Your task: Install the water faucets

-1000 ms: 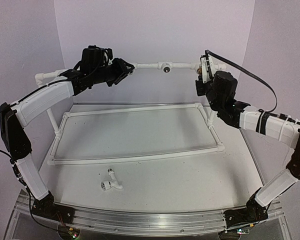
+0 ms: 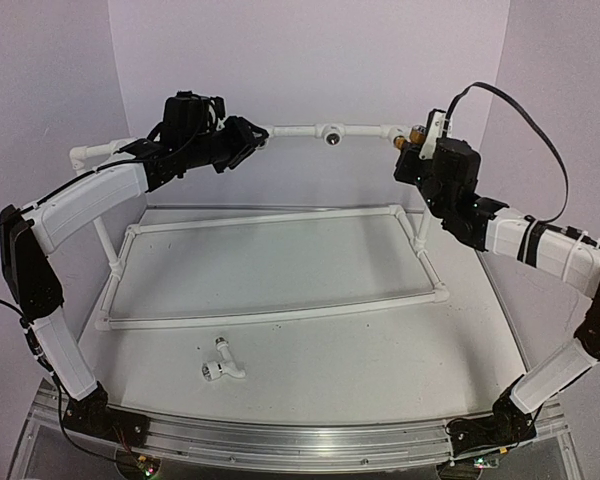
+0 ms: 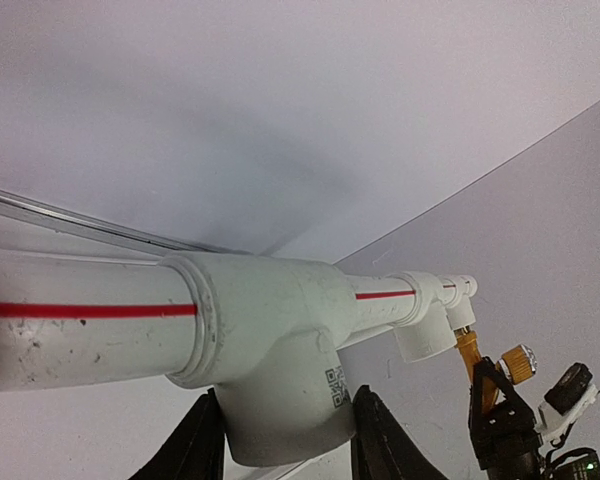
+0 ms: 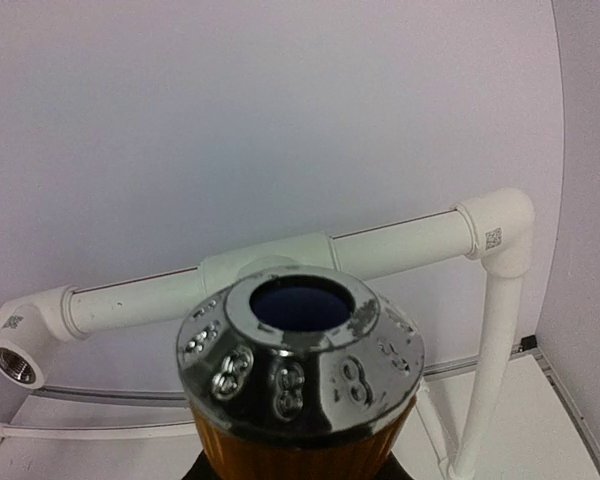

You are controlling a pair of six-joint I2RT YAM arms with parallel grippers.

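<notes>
A white pipe (image 2: 295, 131) runs along the back with tee sockets, the middle one (image 2: 332, 134) facing forward. My left gripper has its fingers around a tee (image 3: 270, 390) of this pipe, shut on it. At the right tee my right gripper (image 2: 412, 160) is shut on an orange faucet with a chrome-topped knob; in the left wrist view the faucet's orange body (image 3: 467, 348) meets the underside of a pipe fitting. A white faucet (image 2: 223, 365) lies on the floor board.
A rectangular white pipe frame (image 2: 190, 322) sits on the board. Vertical pipes (image 2: 105, 240) stand at both sides. The board's front part is clear apart from the white faucet.
My right gripper has turned and shifted slightly right at the pipe, bringing the orange knob further into sight in the top view. The left arm is unchanged.
</notes>
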